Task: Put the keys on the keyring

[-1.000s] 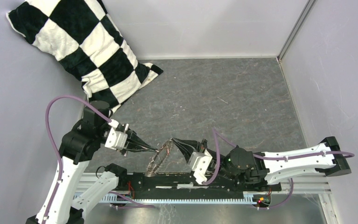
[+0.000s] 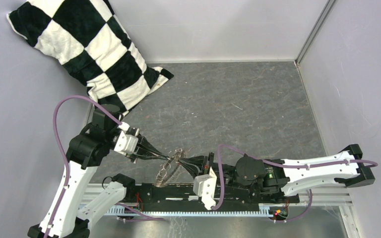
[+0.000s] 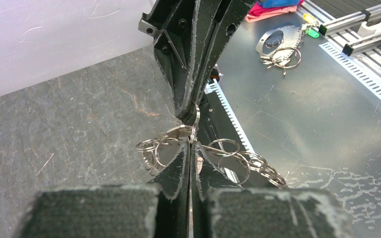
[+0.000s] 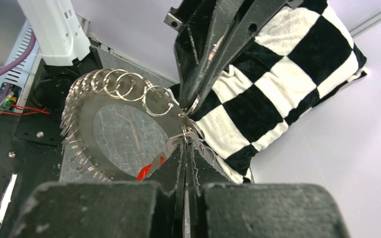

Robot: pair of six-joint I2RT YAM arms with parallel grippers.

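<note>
A flat metal keyring plate [image 4: 87,106], fringed with many small wire rings [image 4: 126,87], hangs at the meeting point of my two grippers. My left gripper [image 2: 168,158] is shut, a thin wire ring [image 4: 194,105] pinched at its fingertips. Close against it, my right gripper [image 2: 179,159] is also shut at thin metal pieces [image 4: 184,133] by its tips; exactly which piece sits between them is hard to see. Loose rings [image 3: 238,158] spread on both sides in the left wrist view. Something red [image 4: 144,171] shows behind the right fingers.
Another metal plate with rings [image 3: 283,47] and a green tag [image 3: 312,33] lies on the metal surface beyond the rail [image 3: 233,119]. A checkered cloth [image 2: 96,49] leans in the back left. Grey floor [image 2: 228,99] behind the grippers is clear.
My right gripper has come down and left, its tip closing in on the left one's. My left arm shifted slightly.
</note>
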